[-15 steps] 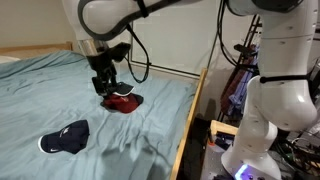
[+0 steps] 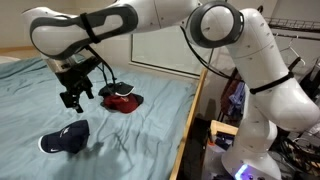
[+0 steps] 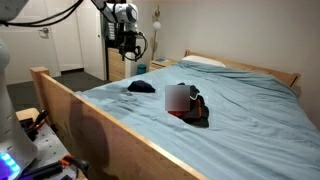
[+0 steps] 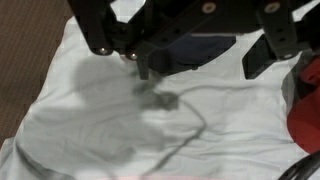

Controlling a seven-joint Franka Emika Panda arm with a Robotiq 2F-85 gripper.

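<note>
A dark navy cap (image 2: 64, 137) lies alone on the pale blue bed sheet (image 2: 150, 150), at the near left in exterior view 1. Farther back sits a small pile of caps, with a red and black one (image 2: 120, 102) showing. My gripper (image 2: 76, 100) hangs above the sheet between them, nearer the navy cap. Its fingers stand open with nothing between them. In the wrist view, part of the navy cap (image 4: 198, 50) shows behind the gripper, and red cloth (image 4: 305, 120) shows at the right edge.
A wooden bed rail (image 3: 110, 130) runs along the bed's near side. The wooden headboard (image 3: 240, 68) stands at the far end in exterior view 2. Bare sheet surrounds the navy cap.
In exterior view 1 my arm has swung left, from over the cap pile toward the navy cap. The caps have not moved.
</note>
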